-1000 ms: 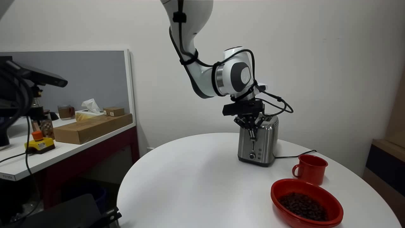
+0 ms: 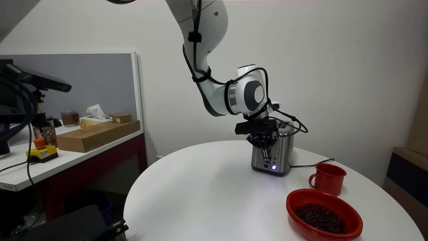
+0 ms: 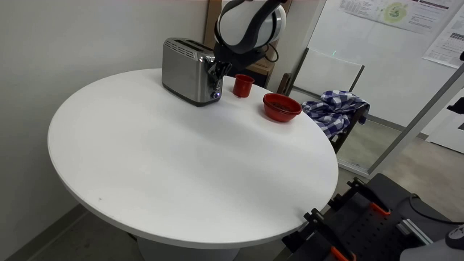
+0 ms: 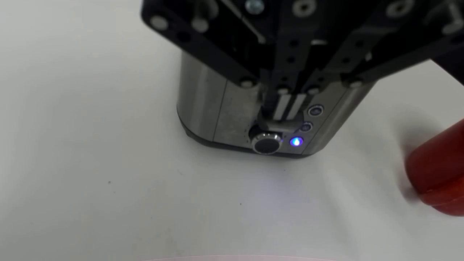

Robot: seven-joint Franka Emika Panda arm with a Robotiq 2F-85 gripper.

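Observation:
A brushed-metal toaster (image 2: 281, 154) stands on the round white table, its control face toward me. My gripper is shut in front of that face, low down and just above the round knob (image 4: 266, 143). The fingertips (image 4: 281, 106) lie side by side over the dark lever (image 4: 280, 125), which sits at the lower end of its slot. No object shows between the fingers. Beside the knob a button light (image 4: 296, 141) glows blue. The gripper and arm hide much of the toaster's front in the wrist view.
To the toaster's right stands a red mug (image 2: 328, 178). In front of the mug is a red bowl (image 2: 301, 198) with dark beans in it. A black cord (image 2: 313, 165) runs behind the toaster. The table's left and front (image 3: 174, 174) are clear.
My gripper has moved down along the toaster's front while staying shut. The lever is now low, and the button light, dark before, is lit blue.

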